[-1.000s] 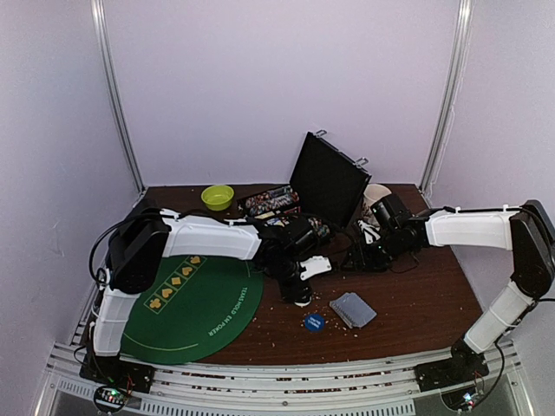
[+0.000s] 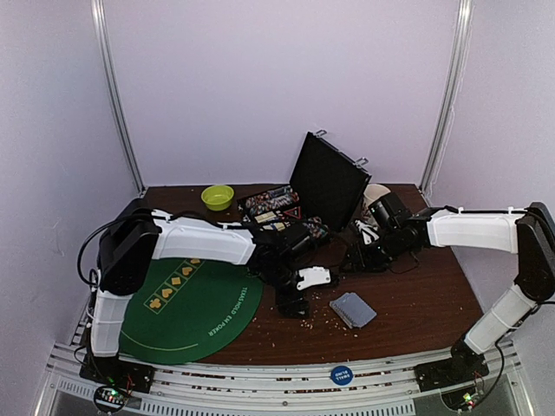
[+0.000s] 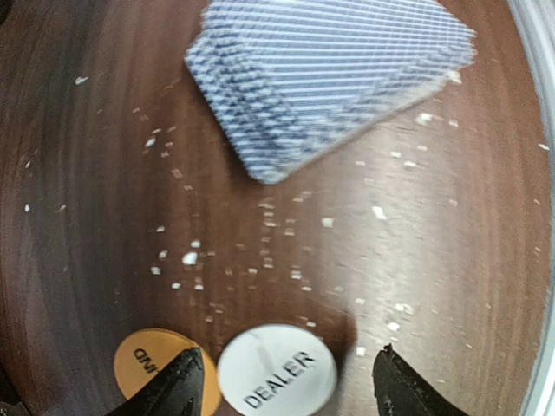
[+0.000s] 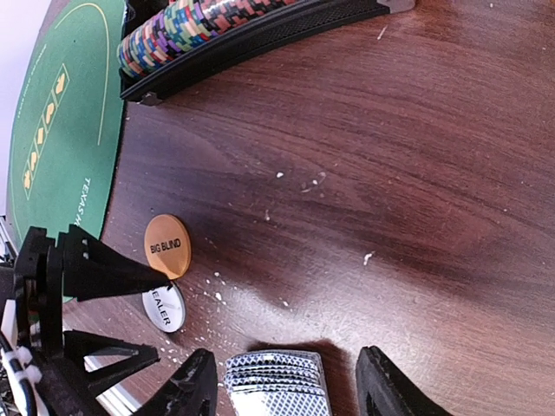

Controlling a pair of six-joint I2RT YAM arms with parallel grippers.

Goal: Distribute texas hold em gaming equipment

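Note:
In the left wrist view, the white dealer button lies on the table between the spread fingers of my open left gripper. The orange big blind button touches it or lies right beside it. From above, my left gripper hides both discs. The blue small blind button rests on the metal front rail. A stack of blue-striped cards sits right of the left gripper. My right gripper has its fingers apart, with nothing gripped; the card stack shows beyond its fingertips.
An open black case with chip racks stands at the back. A lime bowl is back left, and the green poker mat covers the left. White crumbs dot the wood near the cards. Bare table lies front right.
The blue small blind button has shifted from the wood beside the cards forward onto the front rail. My left gripper has moved slightly toward the front, now covering the white button. The right arm looks unchanged.

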